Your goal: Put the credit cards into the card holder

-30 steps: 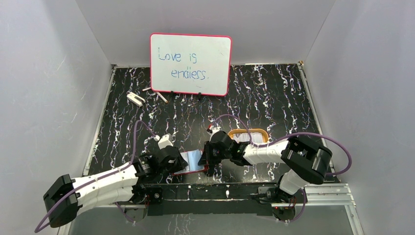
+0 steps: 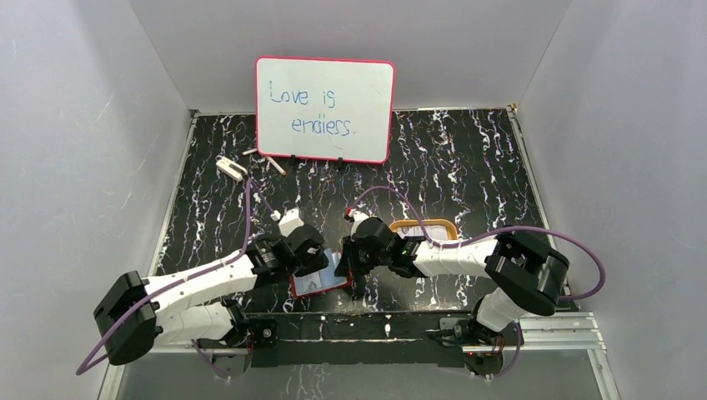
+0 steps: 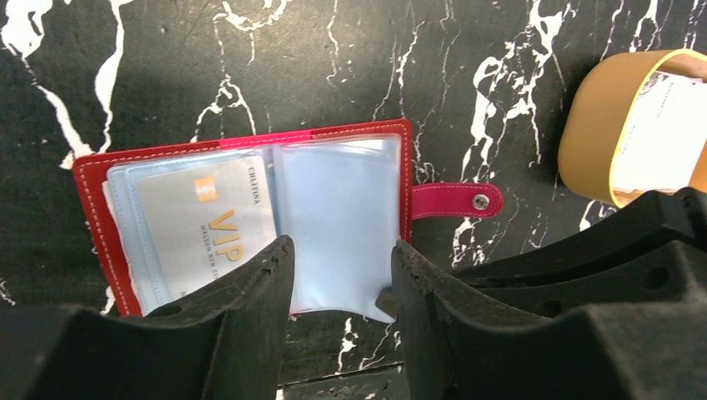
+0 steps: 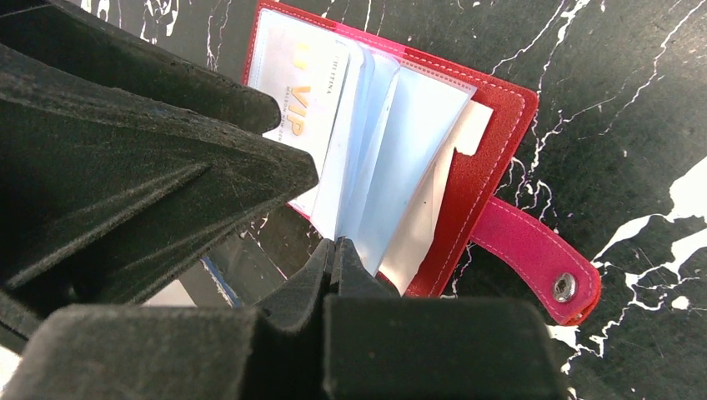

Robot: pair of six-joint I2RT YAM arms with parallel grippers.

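The red card holder (image 3: 408,167) lies open near the table's front edge, its strap pointing right. A white VIP card (image 3: 200,233) sits in its left sleeves. My left gripper hovers above the holder, open, with empty space between its fingers. My right gripper is shut at the lower edge of the clear right-hand sleeves (image 4: 408,158), which are lifted and fanned; whether a thin sleeve edge is pinched in its tips I cannot tell.
A yellow container (image 2: 450,229) with white cards (image 3: 659,133) stands to the right, behind the right arm. A whiteboard (image 2: 324,104) stands at the back, with small white objects (image 2: 232,169) at the back left.
My left gripper has risen and moved right and back over the holder. My right gripper has shifted only slightly.
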